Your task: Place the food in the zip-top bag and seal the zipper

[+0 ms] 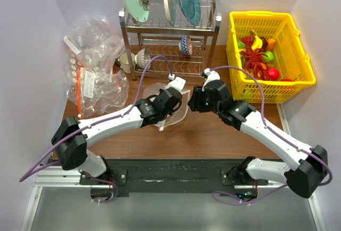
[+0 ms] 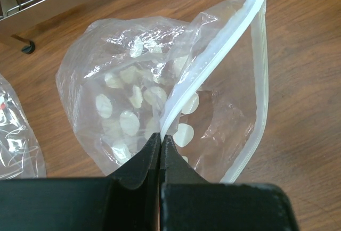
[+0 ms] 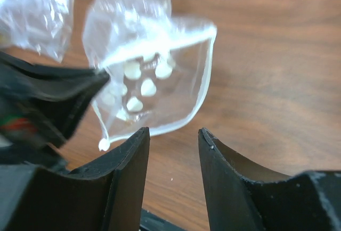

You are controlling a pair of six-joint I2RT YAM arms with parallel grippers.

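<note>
A clear zip top bag (image 2: 122, 92) lies on the wooden table, its zipper edge (image 2: 213, 55) forming an open mouth. My left gripper is shut on the near zipper edge of the bag. My right gripper hangs to the right of the bag, fingers apart with nothing between them. The food, a red lobster (image 1: 254, 60), a banana and several fruits, sits in the yellow basket (image 1: 298, 82) at the back right.
A dish rack (image 1: 176, 29) with plates and cups stands at the back. Spare bags (image 1: 96, 82) lie at the left. The front right of the table (image 1: 224, 140) is clear.
</note>
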